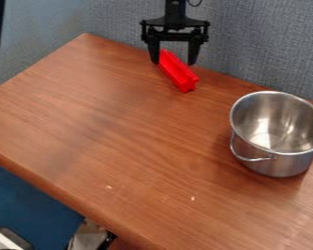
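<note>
My black gripper [174, 56] hangs at the top centre of the camera view, open, its two fingers pointing down. A red elongated block [179, 72] lies diagonally on the wooden table just below it, its upper end near the fingers. I cannot tell whether they touch it.
A steel pot [276, 134] with a wire handle stands at the right of the table. The table's left and middle are otherwise clear. A grey padded wall [264, 44] runs behind, and a blue floor shows at the lower left.
</note>
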